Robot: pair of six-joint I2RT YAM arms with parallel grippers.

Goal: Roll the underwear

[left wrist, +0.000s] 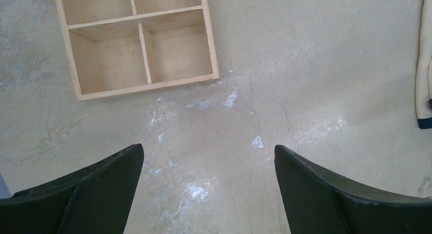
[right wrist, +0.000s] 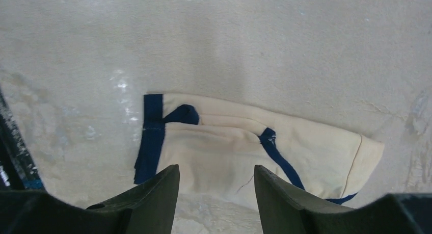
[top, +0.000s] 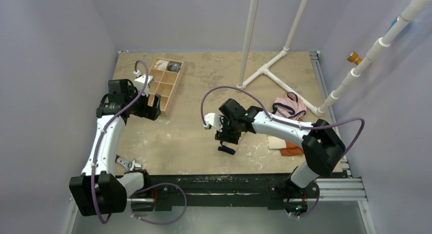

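Note:
The cream underwear with navy trim point(right wrist: 214, 147) lies folded into a long flat strip on the table, its navy band at the left end in the right wrist view. From above, its navy end point(top: 226, 150) shows just in front of my right gripper point(top: 232, 137), which hides most of the cloth. My right gripper is open over the strip, the fingertips point(right wrist: 170, 180) spread apart and nothing visibly pinched. Far to the left, my left gripper point(top: 153, 107) stands open beside the wooden box, with only bare table between its fingers. A piece of cream cloth point(left wrist: 425, 81) shows at the left wrist view's right edge.
The divided wooden box point(top: 164, 84) holds two small rolled cloths in its far compartments. Pink clothing point(top: 290, 106) and cream and orange cloths point(top: 285, 146) lie at the right, near white pipes point(top: 281, 86). Between the arms the table is clear.

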